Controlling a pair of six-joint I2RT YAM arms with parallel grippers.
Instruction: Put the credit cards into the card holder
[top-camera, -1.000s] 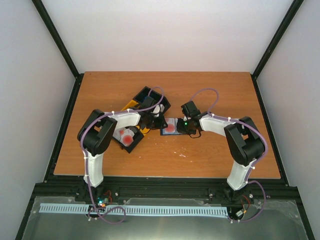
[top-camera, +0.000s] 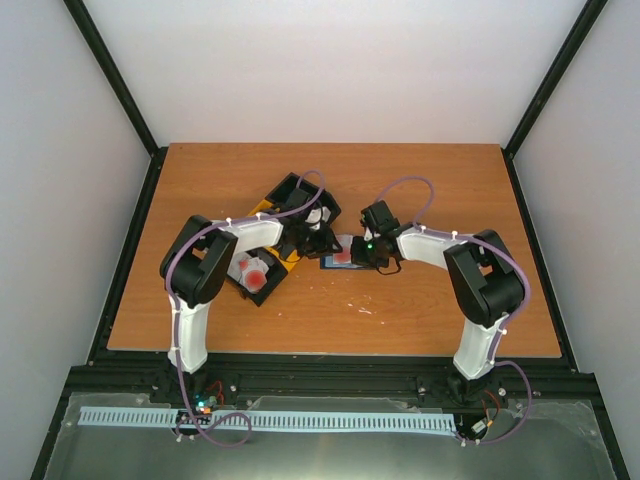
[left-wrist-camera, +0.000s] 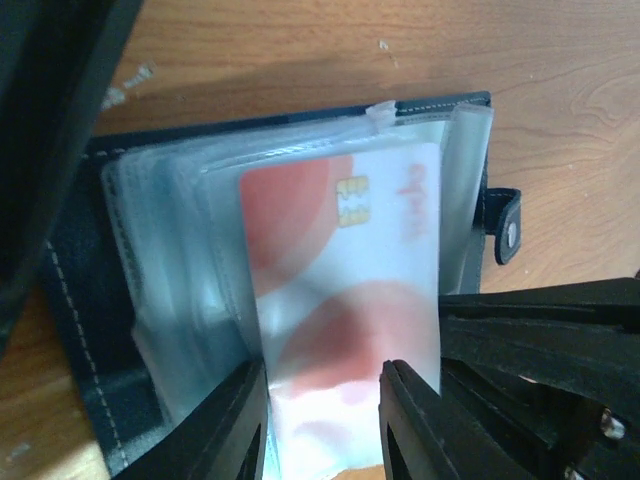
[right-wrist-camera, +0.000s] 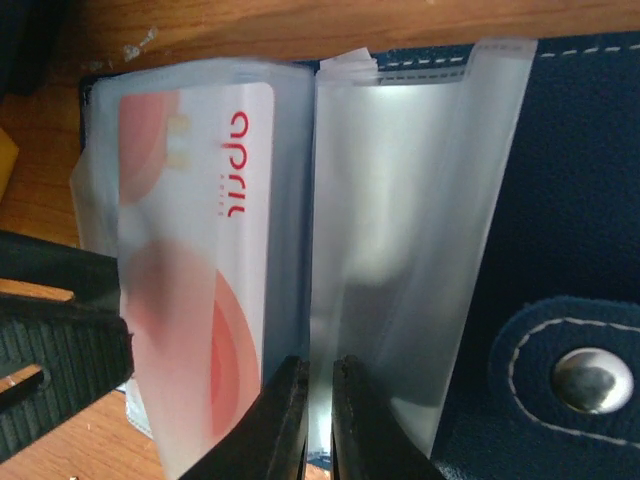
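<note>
A white card with red circles and a gold chip (left-wrist-camera: 350, 280) lies at the dark blue card holder (left-wrist-camera: 90, 330), among its clear sleeves. In the right wrist view, a hazy clear layer covers at least part of the card (right-wrist-camera: 200, 250); how deep it sits cannot be told. My left gripper is open over the card's near end. Just right of the card, my right gripper is open by a narrow gap, its tips over the edge of an empty clear sleeve (right-wrist-camera: 390, 220). Whether they touch the sleeve is unclear.
On the left of the table sits a black tray (top-camera: 262, 295) with another red-and-white card (top-camera: 254, 277), partly under my left arm. A snap strap (right-wrist-camera: 590, 380) lies on the holder's right side. The front and right of the table (top-camera: 400, 320) are clear.
The card now looks partly covered from above. The tray has stayed put.
</note>
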